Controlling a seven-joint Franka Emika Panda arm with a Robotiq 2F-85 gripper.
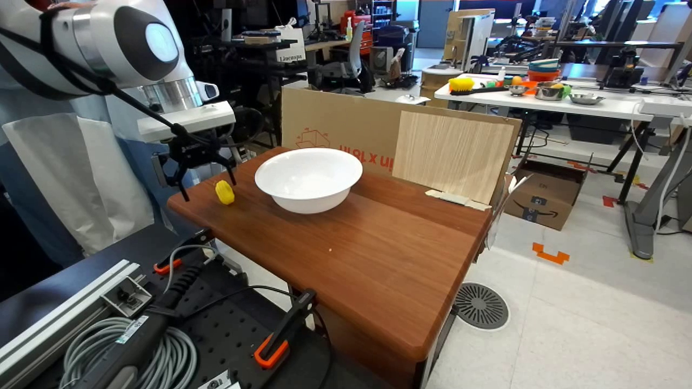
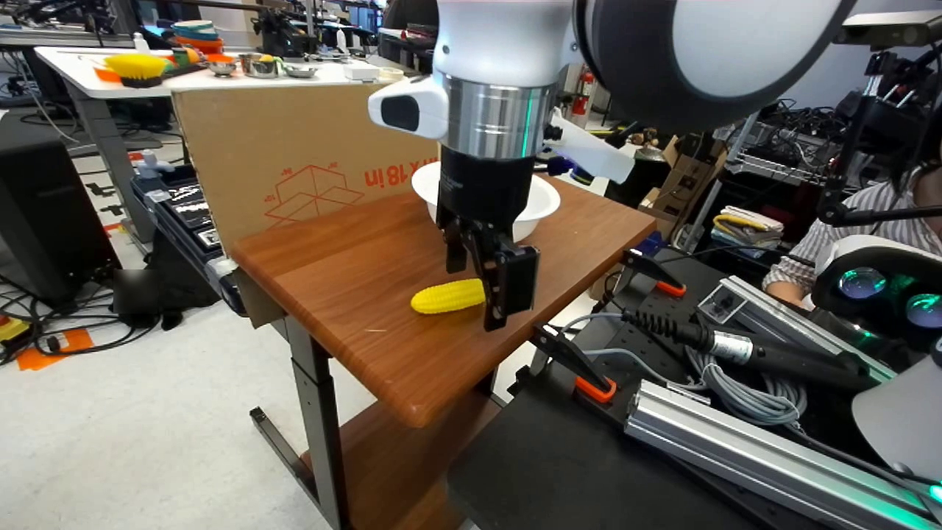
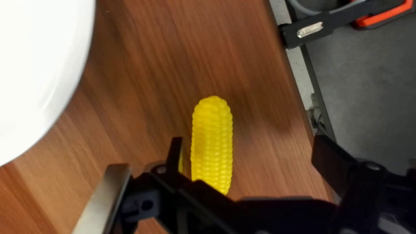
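A yellow toy corn cob (image 3: 211, 144) lies on the brown wooden table, close to its edge. In the wrist view my gripper is open above the table, its fingers wide apart. The cob appears between them, much nearer the left finger (image 3: 175, 152), its lower end hidden behind the gripper body. From exterior view 2 the gripper (image 2: 477, 296) points down at the cob (image 2: 447, 297), overlapping one end of it. A large white bowl (image 1: 308, 180) stands on the table beside the cob, and appears empty.
Cardboard (image 1: 350, 129) rises along the table's far side. Black clamps with orange parts, such as this clamp (image 1: 283, 334), grip the near edge beside a black workbench (image 1: 214, 324). The tabletop (image 1: 363, 272) on the bowl's other side is clear.
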